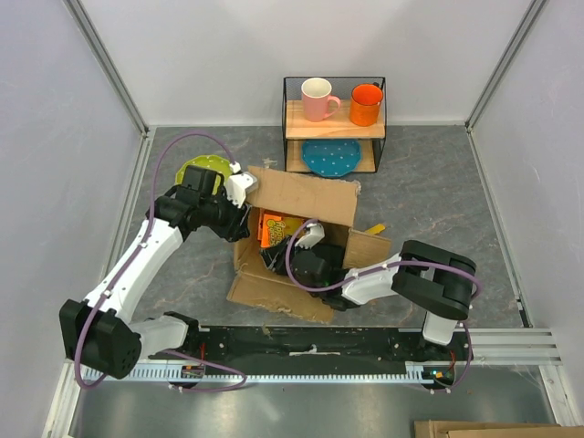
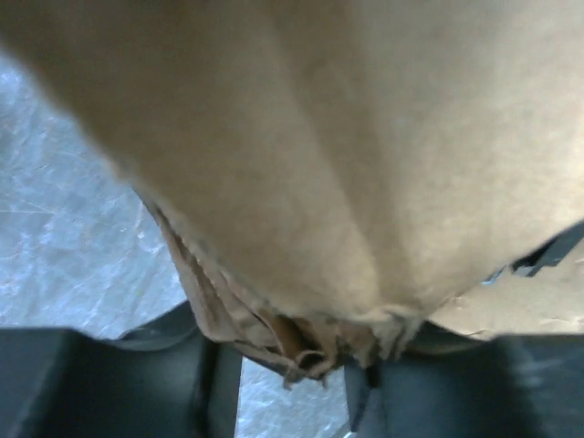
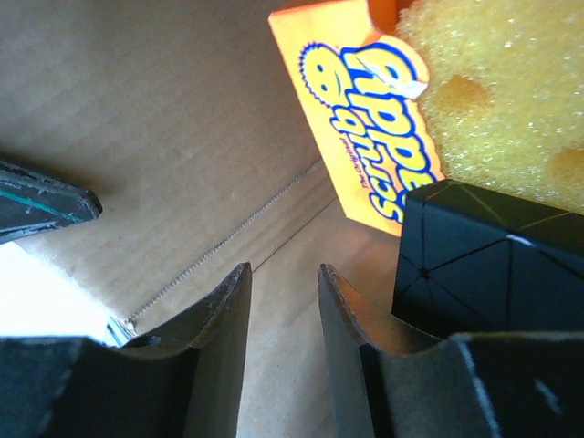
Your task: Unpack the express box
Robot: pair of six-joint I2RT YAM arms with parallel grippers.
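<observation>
The open cardboard box stands in the middle of the table, with its flaps spread. Inside it is an orange and yellow sponge package, its printed face showing in the right wrist view. My left gripper is at the box's left side, part open, its fingers on either side of a crumpled cardboard flap end. My right gripper is inside the box beside the package. A narrow gap separates its fingertips; bare cardboard shows through, and whether they grip anything is unclear.
A rack at the back bears a pink mug, an orange mug and a blue dotted plate. Behind the left arm lies a green plate. The table's right side is mostly clear.
</observation>
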